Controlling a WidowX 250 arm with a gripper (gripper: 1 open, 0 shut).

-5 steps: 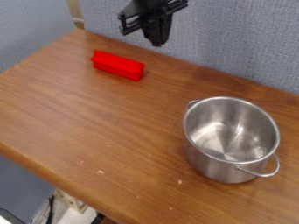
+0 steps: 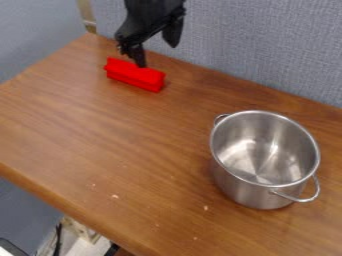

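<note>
My black gripper (image 2: 147, 42) hangs at the top centre, fingers open and apart, just above a red bar-shaped block (image 2: 135, 75) lying on the wooden table near its back edge. Nothing shows between the fingers; whether they touch the block cannot be told.
A steel pot (image 2: 263, 159) with wire handles stands on the right side of the table. A grey padded wall (image 2: 267, 55) rises behind. The middle and front left of the table are clear.
My gripper has moved down and to the left, toward the red block. The block and the pot have stayed in place.
</note>
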